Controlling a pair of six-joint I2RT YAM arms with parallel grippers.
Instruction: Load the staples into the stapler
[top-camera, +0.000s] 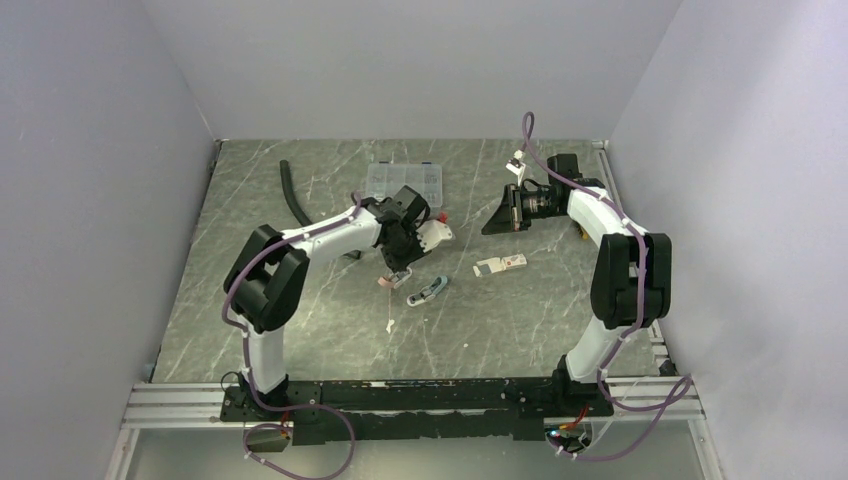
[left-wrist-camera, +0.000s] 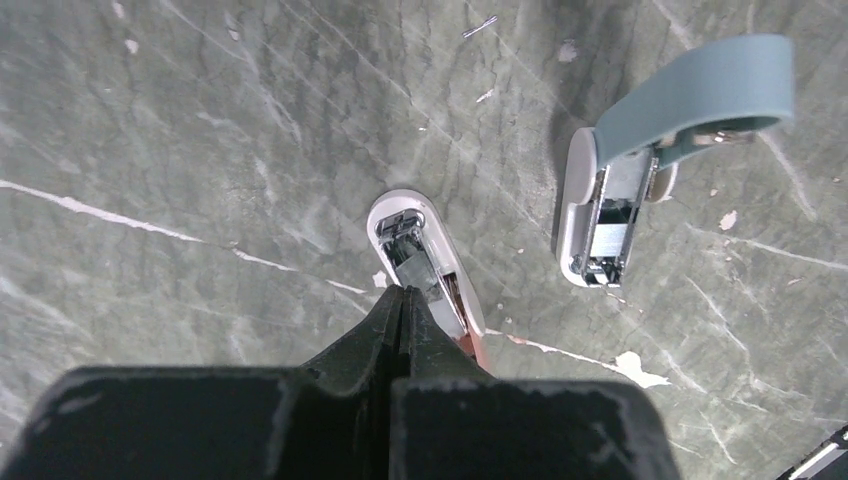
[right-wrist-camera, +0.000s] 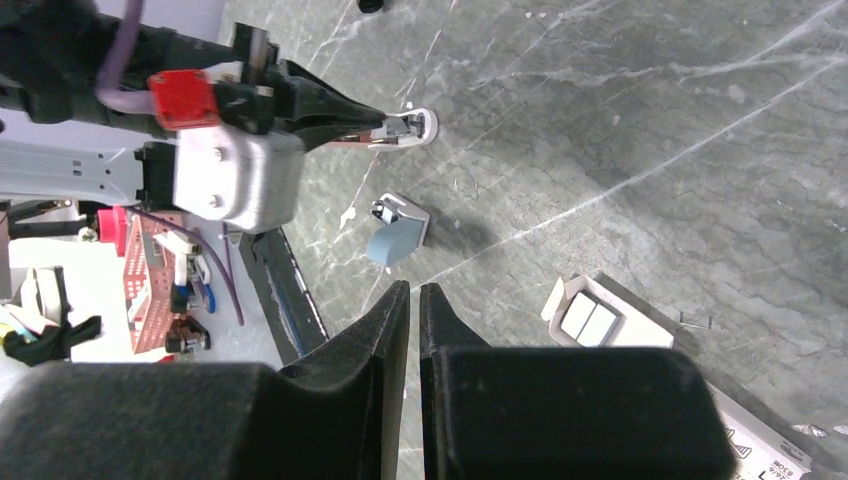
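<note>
My left gripper is shut, its tips over or against the metal channel of an open stapler with a white base (left-wrist-camera: 468, 290) and a pinkish lid (left-wrist-camera: 470, 345). Nothing shows between those fingers, and they hide part of this stapler. To its right stands a second stapler, its blue-grey lid (left-wrist-camera: 700, 90) raised above a metal tray (left-wrist-camera: 612, 225). My right gripper is at the right side, shut, with only a thin dark-edged gap and nothing seen in it. Below it in the right wrist view lies an open white box (right-wrist-camera: 628, 325) holding staple strips (right-wrist-camera: 590, 318).
A second white carton (right-wrist-camera: 765, 440) lies beside the open box. A clear compartment case (top-camera: 425, 178) and a dark curved tube (top-camera: 292, 195) are toward the back. Small loose staples (left-wrist-camera: 481, 26) and white scraps (left-wrist-camera: 638, 368) are scattered about. The front right of the table is clear.
</note>
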